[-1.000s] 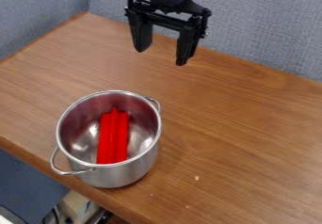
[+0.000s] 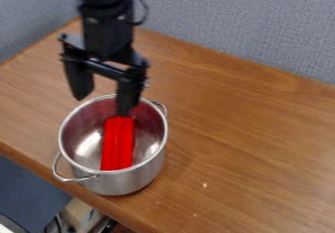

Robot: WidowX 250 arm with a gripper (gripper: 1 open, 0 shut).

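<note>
A steel pot [image 2: 143, 168] with two wire handles stands at the table's lower left. Inside it rests a long red object [image 2: 118, 147], leaning toward the back of the pot. My black gripper [image 2: 102, 88] hangs over the pot's back rim, open, its two fingers apart, the right one just above the red object's upper end and partly in front of it.
The wooden table [image 2: 242, 149] is clear to the right and behind. A grey wall rises at the back, and the table's edge runs along the lower left beside the pot.
My gripper has moved from the back middle of the table forward, left and down to over the pot. The pot and red object look unchanged.
</note>
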